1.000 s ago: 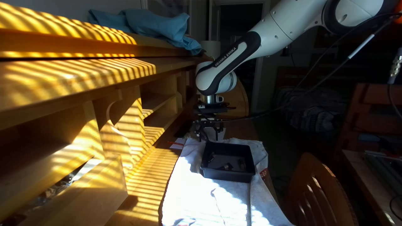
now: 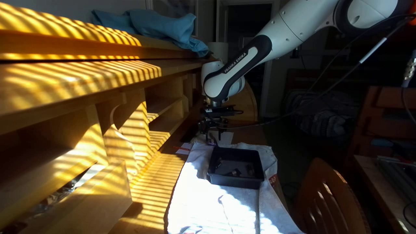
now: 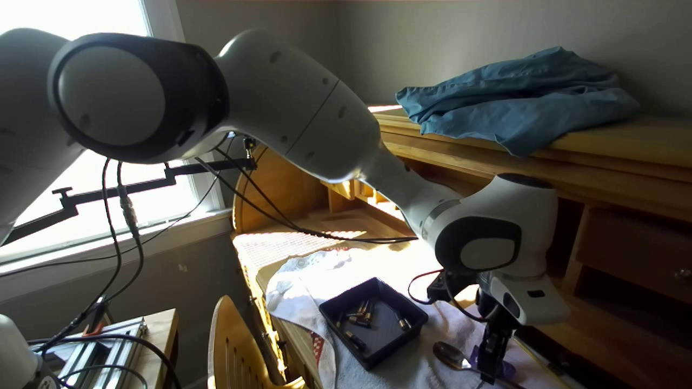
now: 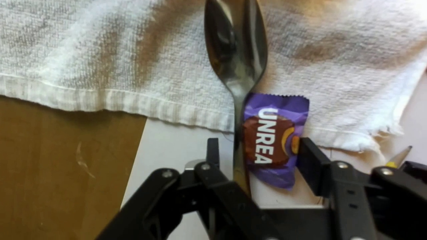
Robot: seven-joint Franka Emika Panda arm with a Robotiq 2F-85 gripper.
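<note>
In the wrist view, my gripper is part open, with a gap between its fingers. A purple snack packet [image 4: 266,138] and the handle of a metal spoon [image 4: 239,132] lie within that gap. The packet sits right beside the handle; my right finger [image 4: 310,154] reaches its right edge and seems to touch it. On the other side, the left finger [image 4: 212,152] stands a little clear of the handle. The spoon's bowl points away from me on the white towel [image 4: 168,80]. Exterior view 2 shows the spoon [image 3: 451,355] and part of the packet [image 3: 507,370] by the fingers.
A dark tray [image 2: 236,180] holding several small batteries rests on the towel near the gripper. Wooden desk shelves [image 2: 165,113] rise close on one side. A pencil-like tip [image 4: 400,156] shows to the right of my gripper. A chair [image 2: 331,195] stands beside the desk.
My gripper's fingers have come closer together than a second ago. The hand has shifted slightly and its wrist has turned a little. The tray has not moved.
</note>
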